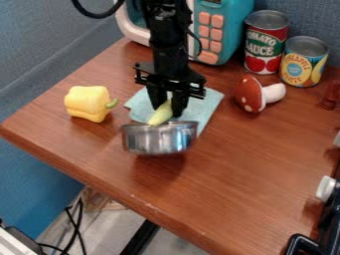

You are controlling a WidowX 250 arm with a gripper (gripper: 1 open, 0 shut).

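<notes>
My black gripper (169,98) points down over a light blue cloth (197,110) in the middle of the table, at a yellow elongated object (162,114) that stands in or just behind a steel pan (158,141). The fingertips are at the yellow object's top; whether they are closed on it is unclear. A yellow pepper (87,102) lies to the left, and a red and white mushroom (255,94) to the right.
A tomato can (264,45) and a second can (303,62) stand at the back right, beside a teal toy microwave (213,25). A black appliance (316,234) is at the right edge. The front of the table (213,194) is clear.
</notes>
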